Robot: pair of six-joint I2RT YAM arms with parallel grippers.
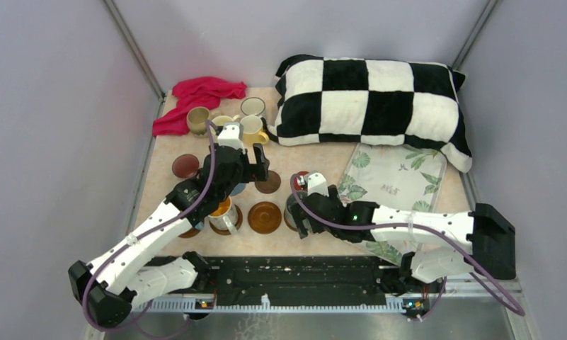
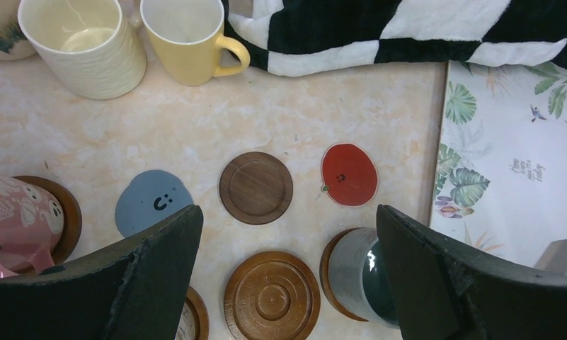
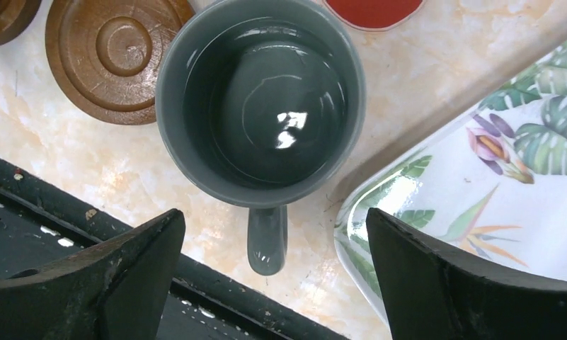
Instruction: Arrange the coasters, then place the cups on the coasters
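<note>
A dark grey-green cup (image 3: 273,120) stands upright, its handle pointing towards my right gripper, which is open above it with nothing between its fingers. In the left wrist view the same cup (image 2: 352,273) rests on a brown coaster (image 2: 328,263), part of whose rim shows. Left of it lies a bare ridged wooden coaster (image 2: 246,301); a plain dark wooden coaster (image 2: 256,188), a red one (image 2: 349,175) and a blue one (image 2: 153,202) are also bare. My left gripper hangs open and empty over these coasters.
At the back stand a yellow mug (image 1: 252,129) and several other cups, beside a red cloth (image 1: 202,99). A checkered pillow (image 1: 369,99) fills the back right. The leaf-patterned tray (image 1: 390,180) lies at right. A white mug (image 1: 224,216) sits on a coaster at front left.
</note>
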